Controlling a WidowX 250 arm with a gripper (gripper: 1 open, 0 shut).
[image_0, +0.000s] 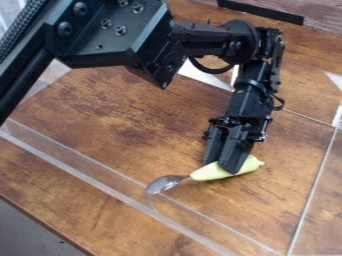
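A spoon with a metal bowl (166, 184) and a pale yellow-green handle (245, 167) lies on the wooden table, bowl toward the left. My black gripper (222, 162) points down over the handle, its fingers shut on it near the middle. The arm comes in from the upper left and covers much of the table behind the gripper.
Clear strips edge the wooden surface (107, 130) at the front left and right. A dark bar (261, 12) lies at the back. The wood left of the gripper and in front of the spoon is clear.
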